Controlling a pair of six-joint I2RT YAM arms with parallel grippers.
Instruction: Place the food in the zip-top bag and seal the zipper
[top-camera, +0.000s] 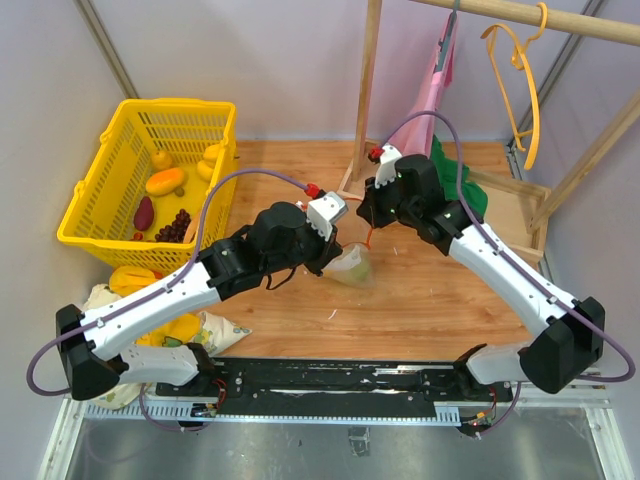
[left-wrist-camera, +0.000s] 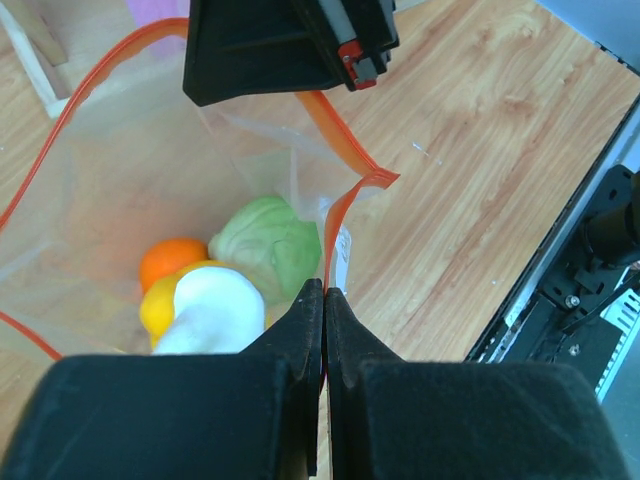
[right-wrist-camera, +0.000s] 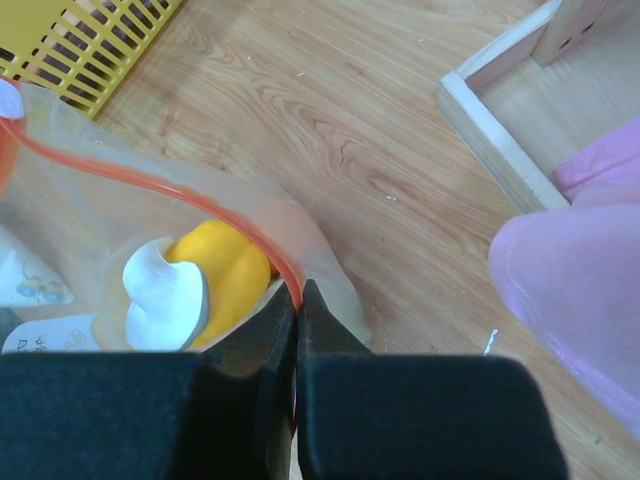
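Observation:
The zip top bag (top-camera: 350, 268) hangs open between my grippers, holding a green lettuce-like item (left-wrist-camera: 265, 245), an orange (left-wrist-camera: 170, 258), a yellow item (right-wrist-camera: 225, 265) and a white piece (right-wrist-camera: 160, 300). My left gripper is shut on the orange zipper edge at one side of the mouth. My right gripper is shut on the orange edge at another point, a little behind and right of the left one in the top view.
A yellow basket (top-camera: 100, 230) of toy food stands back left, with yellow items and sacks below it. A wooden rack (top-camera: 365, 90) with pink and green cloth and an orange hanger (top-camera: 530, 100) stands back right. The table is clear around the bag.

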